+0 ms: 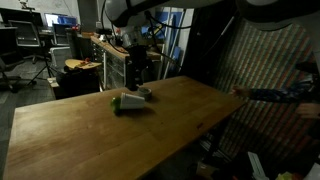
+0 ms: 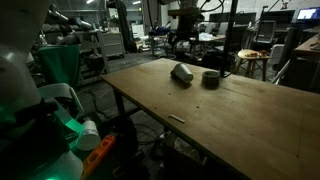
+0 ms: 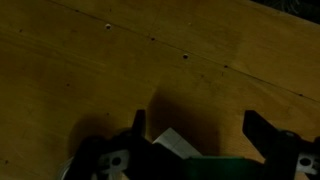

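Note:
My gripper [image 1: 136, 84] hangs above the far part of the wooden table, over two small containers. Its dark fingers stand wide apart in the wrist view, so the gripper is open with nothing between the tips. A pale cup [image 1: 132, 102] lies on its side, with something green [image 1: 116, 104] at its left end. In the second exterior view the pale cup [image 2: 181, 73] looks tilted. Beside it a grey cup or bowl [image 2: 210, 79] stands upright. A white edge [image 3: 176, 143] shows low in the wrist view; the rest of that object is hidden.
Most of the wooden table [image 1: 75, 140] is bare. A small pale stick-like piece [image 2: 176, 118] lies near one table edge. Chairs and desks stand in the background, away from the table. A dark ribbed screen [image 1: 275, 65] rises beyond the right side.

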